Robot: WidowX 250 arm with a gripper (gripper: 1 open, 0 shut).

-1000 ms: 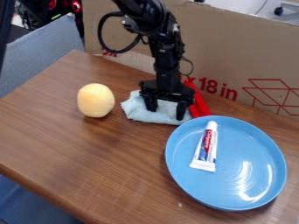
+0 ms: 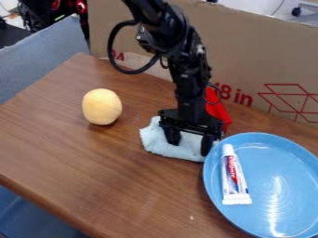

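The black arm's gripper point(image 2: 189, 138) is down on a folded white cloth point(image 2: 162, 143) in the middle of the table; I cannot tell whether its fingers are open or shut. A red object point(image 2: 215, 110) sits behind the gripper, partly hidden. A pale yellow round object point(image 2: 102, 106) stands to the left. On the right, a blue plate point(image 2: 273, 200) holds a white toothpaste tube point(image 2: 233, 177).
A cardboard box wall point(image 2: 273, 65) runs along the back of the wooden table point(image 2: 99, 177). The table's left and front areas are mostly clear.
The gripper has moved a little toward the front right along with the cloth, and the blue plate and tube have shifted toward the front right.
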